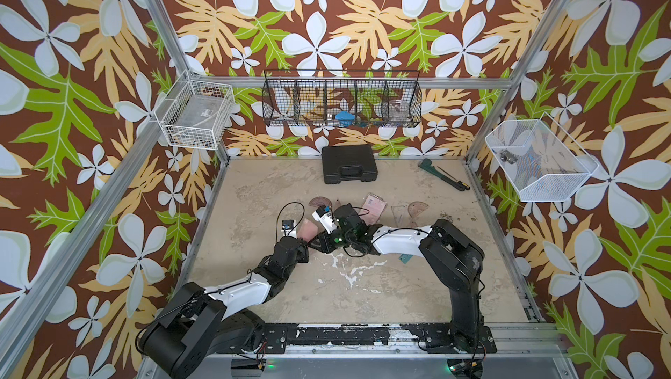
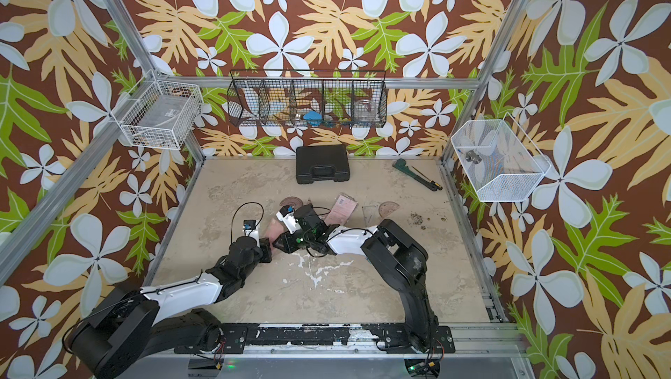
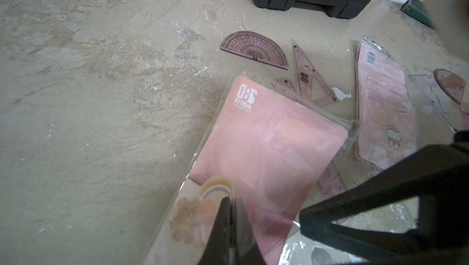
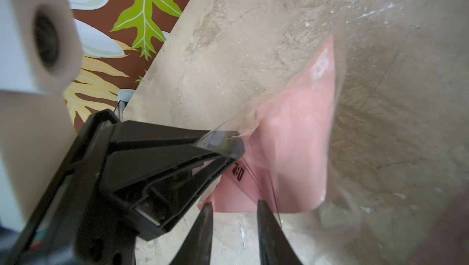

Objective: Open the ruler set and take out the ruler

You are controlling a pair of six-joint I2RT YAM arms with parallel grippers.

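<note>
A clear pouch with a pink insert (image 3: 273, 138) hangs raised above the table, my left gripper shut on its plastic edge. In the right wrist view, the left fingers (image 4: 215, 143) clasp the film. A pink piece marked with a number (image 4: 238, 171) shows at the pouch. My right gripper is part open just below the pouch's lower edge, nothing seen held between its fingers. Behind lie a protractor (image 3: 254, 50), a set square (image 3: 307, 77) and a pink ruler (image 3: 332, 182), partly covered by the pouch.
A second pink pouch (image 3: 386, 108) lies to the right, near another protractor (image 1: 417, 209). The black case (image 1: 349, 164) stands at the back, and a green-handled tool (image 1: 444, 174) at the back right. Part of a teal ruler (image 1: 405, 258) shows below the right arm. Left and front table are clear.
</note>
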